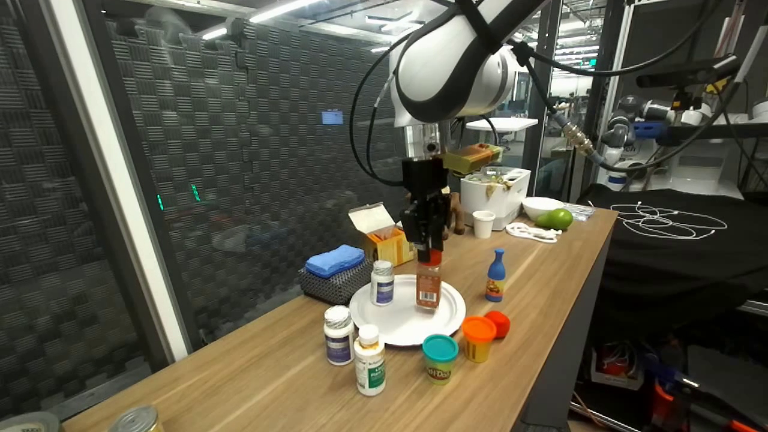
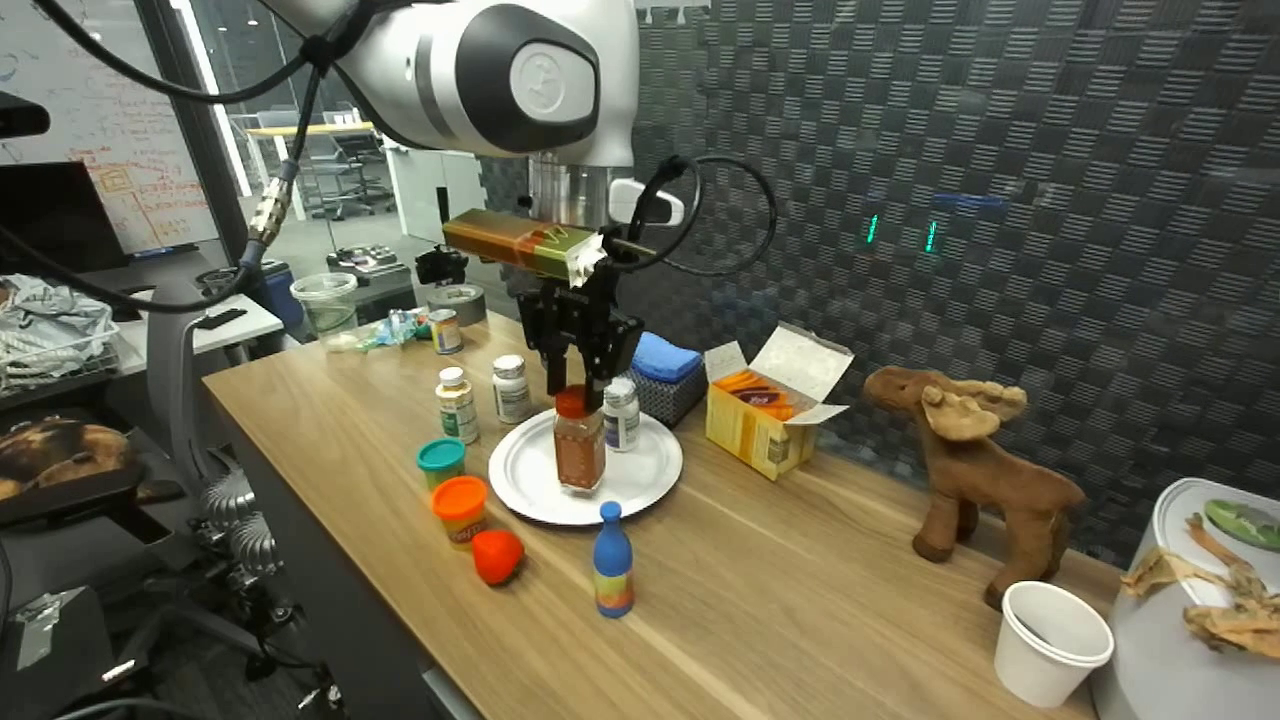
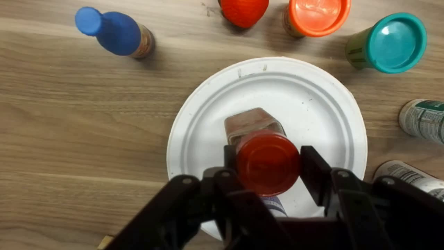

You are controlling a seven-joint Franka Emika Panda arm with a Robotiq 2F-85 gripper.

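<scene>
A clear spice jar (image 1: 428,287) with a red lid and reddish-brown contents is upright at the white plate (image 1: 389,335). My gripper is shut on its red lid (image 3: 268,164), one finger on each side. From above, the jar's body shows over the plate's middle. Whether its base touches the plate or hangs just over it I cannot tell. A white pill bottle (image 2: 620,415) with a purple label stands on the same plate, just beside the jar; in the wrist view the gripper mostly hides it.
Along the plate's near side stand two more pill bottles (image 1: 339,335), a teal-lidded tub (image 1: 440,357), an orange-lidded tub (image 1: 478,338) and a red ball-like item (image 2: 498,556). A blue bottle (image 2: 613,560) stands apart. Behind are an open yellow box (image 2: 761,420) and a blue cloth (image 1: 335,260).
</scene>
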